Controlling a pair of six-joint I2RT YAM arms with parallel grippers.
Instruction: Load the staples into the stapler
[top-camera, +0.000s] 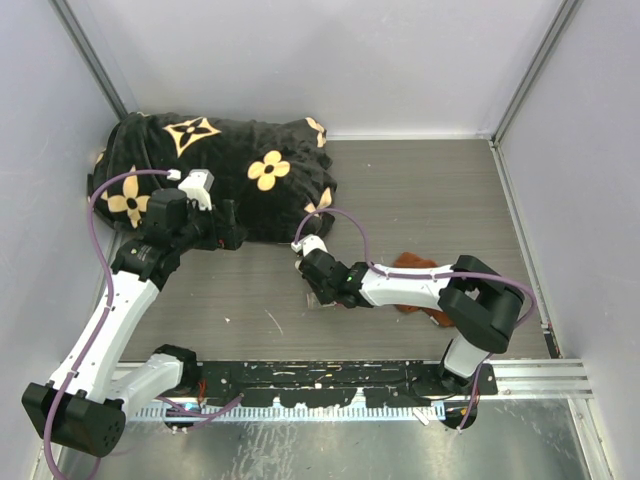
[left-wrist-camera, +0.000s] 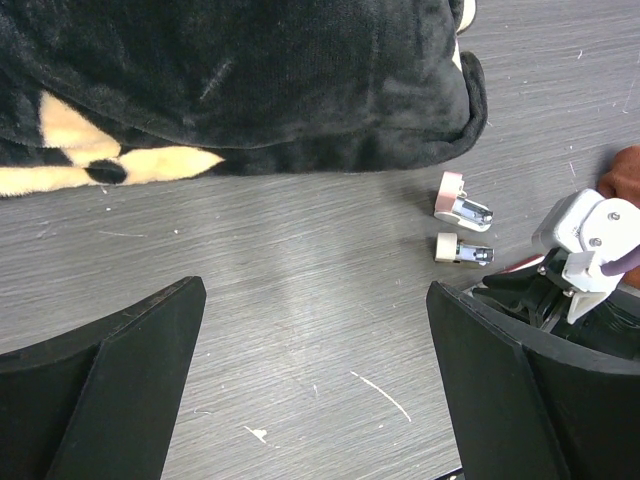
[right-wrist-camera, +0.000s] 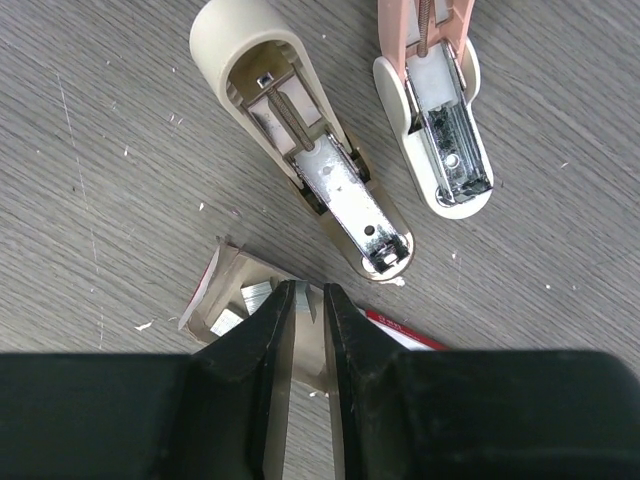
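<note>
In the right wrist view, a beige stapler and a pink-and-white stapler lie with their metal staple channels exposed. Below them is a small opened cardboard box holding several silver staple strips. Over this box, my right gripper has its fingertips a narrow gap apart. One short strip shows between the tips, close to the left one; whether it is touched I cannot tell. My left gripper is wide open and empty above bare tabletop, left of both staplers.
A dark plush blanket with yellow flowers fills the back left. Brown cloth lies beneath the right forearm. Bare wooden table stretches across the back right.
</note>
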